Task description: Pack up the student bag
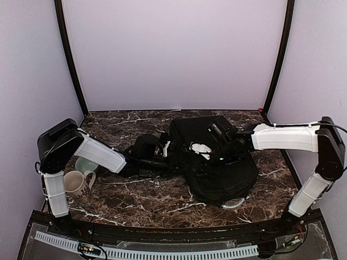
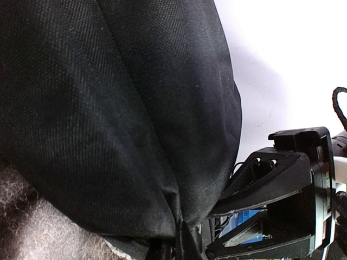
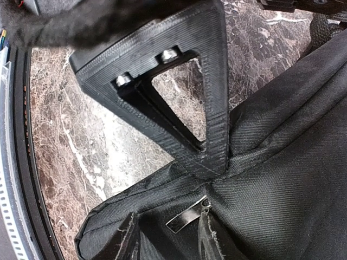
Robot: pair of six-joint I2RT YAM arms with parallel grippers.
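A black backpack point(image 1: 222, 184) lies on the marble table, right of centre. My left gripper point(image 1: 176, 168) is at its left edge; in the left wrist view the dark fabric point(image 2: 119, 108) gathers at the shut fingertips, which are partly hidden. My right gripper point(image 1: 200, 165) is over the bag's front. In the right wrist view its fingers stand apart above a metal zipper pull point(image 3: 184, 216), next to the right fingertip, with nothing seen held.
A mug point(image 1: 76, 185) and a pale green bowl point(image 1: 85, 164) stand at the left, beside the left arm. Bare marble shows along the front and back left. Walls close in the sides and back.
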